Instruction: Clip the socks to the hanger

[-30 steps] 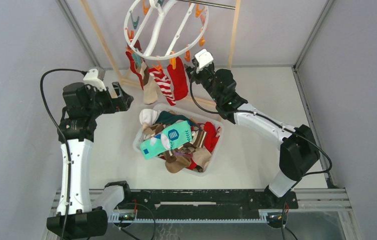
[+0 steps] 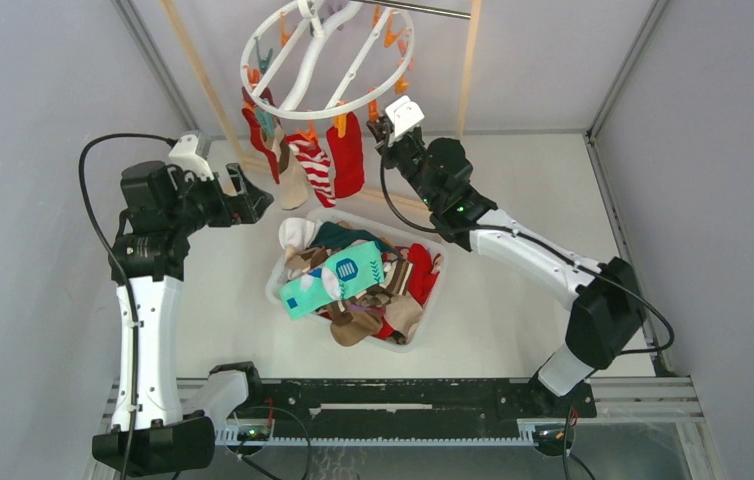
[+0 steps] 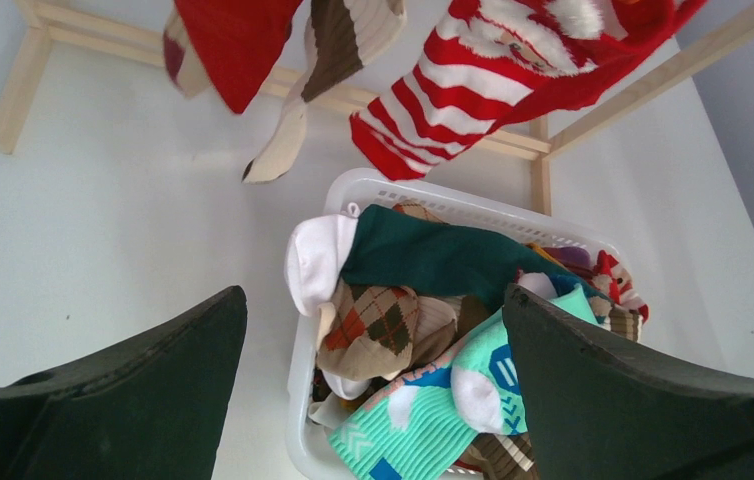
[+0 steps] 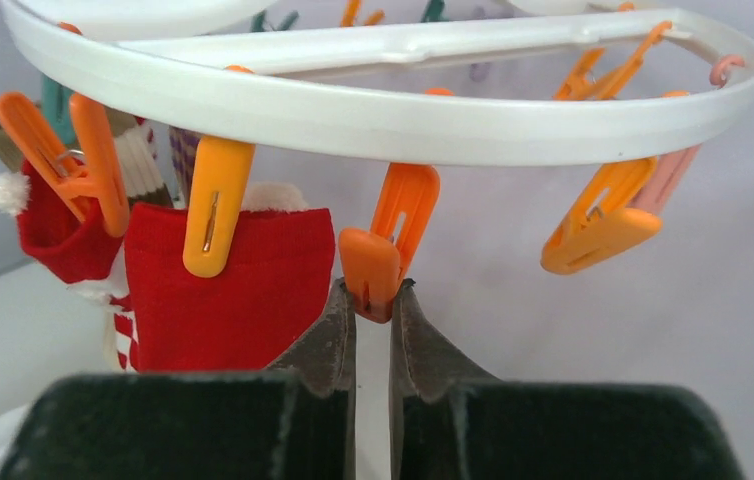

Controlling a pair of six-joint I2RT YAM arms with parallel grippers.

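From the white round hanger point(image 2: 361, 110), overhead, hang several socks, among them a plain red sock point(image 2: 347, 160) and a red-and-white striped one point(image 2: 310, 165). An orange clip point(image 4: 371, 255) at the hanger's rim holds no sock. My right gripper is at that clip, its narrowly parted fingers point(image 4: 328, 345) on either side of the lower end; whether they press on it, I cannot tell. Left of the hanging socks, my left gripper point(image 2: 253, 192) stands open and empty. Loose socks point(image 2: 353, 300) fill a white basket point(image 3: 298, 400) on the table.
Other clips, such as an orange one point(image 4: 598, 225), hang bare to the right. A wooden frame point(image 2: 470, 65) stands around the hanger. Bare table point(image 2: 523, 320) lies right of the basket, and more lies to its left.
The hanger has turned a little, and its clips and socks have shifted left. The left arm is nearly still.
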